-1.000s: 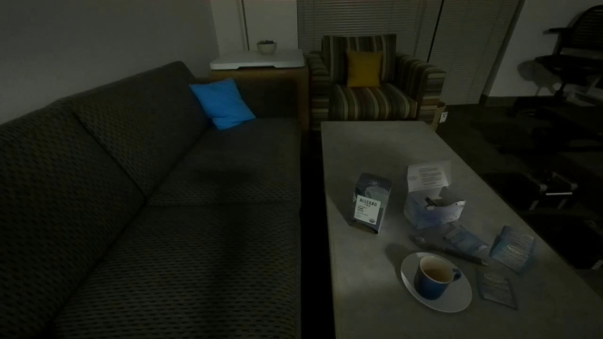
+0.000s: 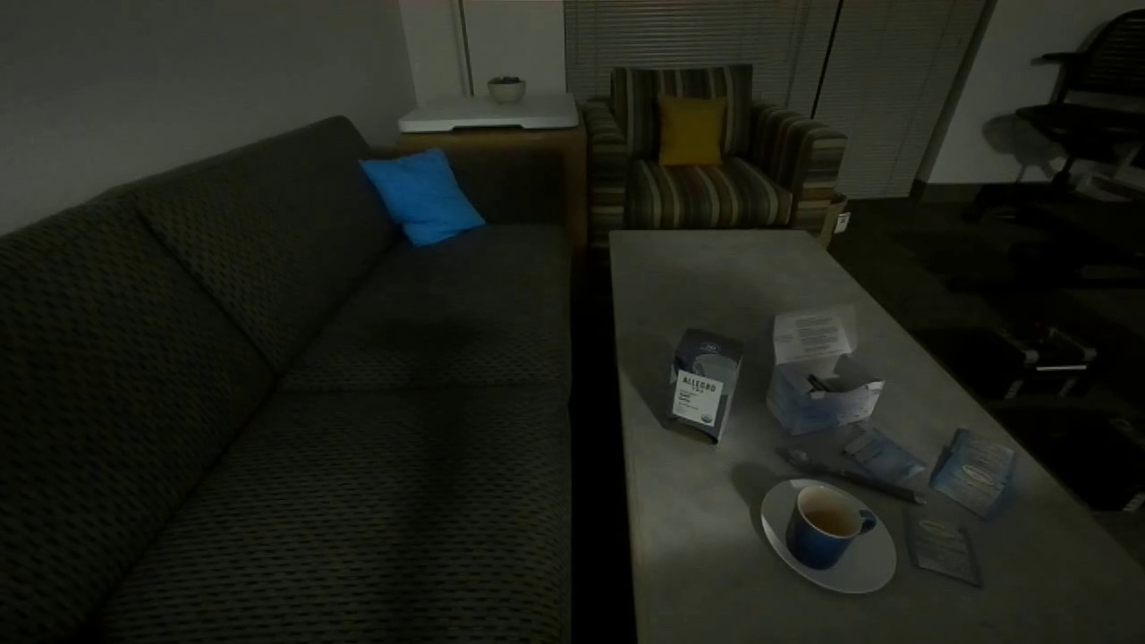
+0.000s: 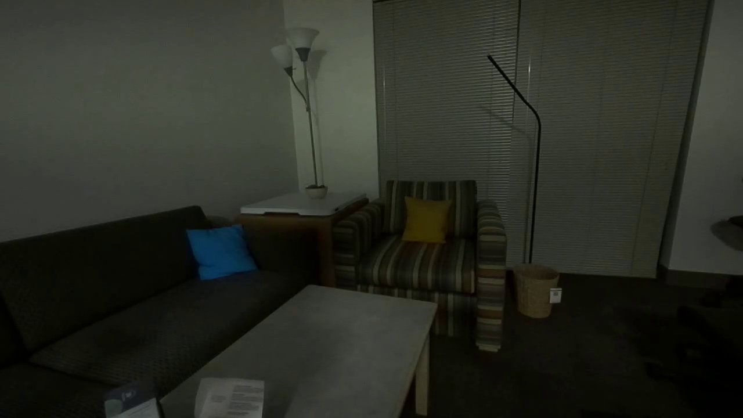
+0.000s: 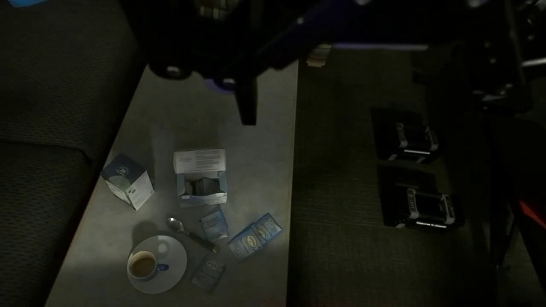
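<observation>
A blue cup (image 2: pixel 823 528) holding a brown drink stands on a white saucer (image 2: pixel 781 537) near the front of the table. Behind it lies a spoon (image 4: pixel 194 237), and around it are several tea packets (image 4: pixel 213 225). An open white-and-blue tea box (image 4: pixel 202 188) with packets inside has its lid raised. To its left stands a closed Allegro tea box (image 2: pixel 705 386), upright. Only the wrist view includes my gripper, a dark shape above the far part of the table. It is open, well apart from the tea things, and nothing shows in its grasp; darkness hides much of it.
The sofa (image 2: pixel 429 483) runs along the table's left side, with a blue pillow (image 2: pixel 424 197) at its far end. A striped armchair (image 2: pixel 703 193) stands beyond the table. Bare tabletop (image 2: pixel 719 274) lies behind the boxes. Dark cases (image 4: pixel 430 209) rest on the floor to the right.
</observation>
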